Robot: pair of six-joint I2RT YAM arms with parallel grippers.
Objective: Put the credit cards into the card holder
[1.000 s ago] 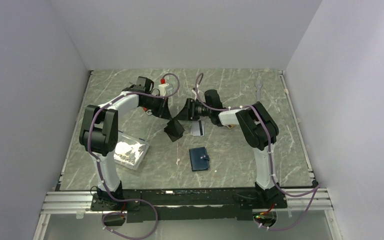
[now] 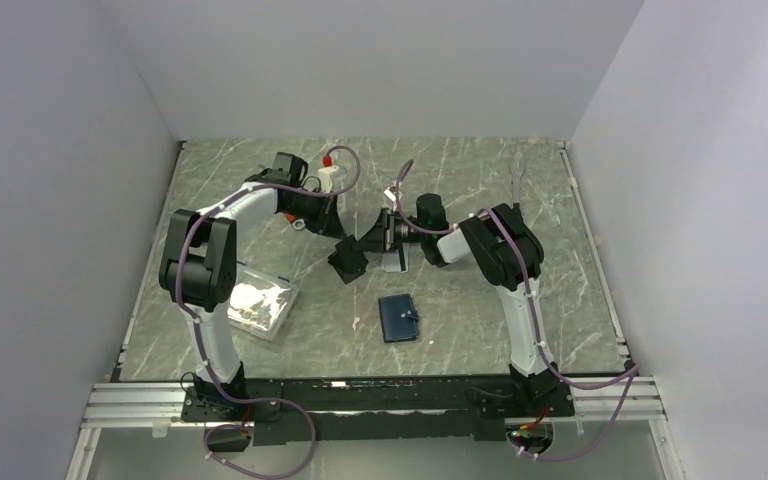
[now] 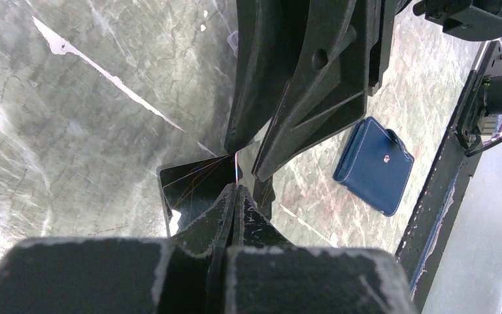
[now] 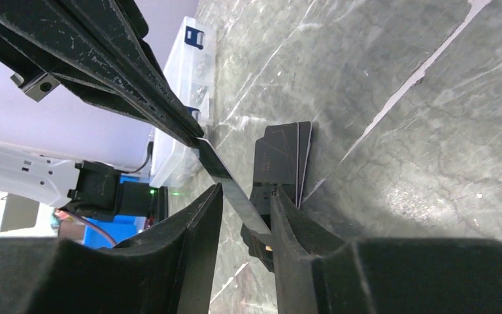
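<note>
A thin card (image 4: 229,180), dark and silver, is pinched at one end by my left gripper, which is shut. The card's other end reaches between the fingers of my right gripper, parted around it. Seen edge-on in the left wrist view, the card (image 3: 236,167) is a bright sliver. Beneath both grippers, a black, flat, layered thing (image 2: 348,262) lies on the table; whether it is a card holder, I cannot tell. A white card with a dark stripe (image 2: 394,259) lies on the table, partly covered by the right gripper. The dark blue snap wallet (image 2: 397,318) lies closed nearer the front.
A clear plastic box (image 2: 261,302) stands at the front left, by the left arm. A wrench (image 2: 518,178) lies at the far right. Open marble-patterned table surrounds the blue wallet.
My right gripper has come down slightly toward the table's front, covering more of the white card, and its arm has shifted left. The left arm and black layered thing look unmoved.
</note>
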